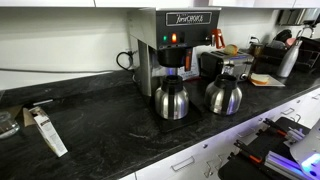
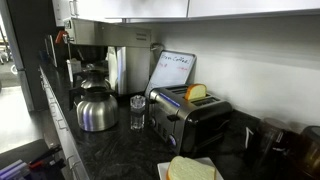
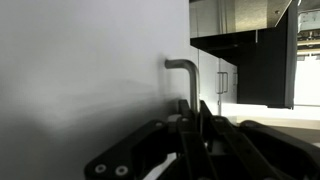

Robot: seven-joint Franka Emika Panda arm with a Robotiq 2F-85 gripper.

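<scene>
In the wrist view, my gripper is shut on a thin metal bar handle (image 3: 193, 80). The handle bends over at its far end toward a smooth white panel (image 3: 90, 60), which fills the left side of that view. The lower part of the handle is hidden behind the black gripper. Neither exterior view lets me make out the fingers. Part of the white arm (image 1: 308, 150) shows at the lower right of exterior view 1.
A coffee maker (image 1: 180, 22) stands on the dark counter (image 1: 90, 110), with one steel carafe (image 1: 171, 102) in it and another carafe (image 1: 223, 98) beside it. A toaster (image 2: 190, 118) holds bread. Bread on a plate (image 2: 214, 162) lies near the front. White drawers run below the counter.
</scene>
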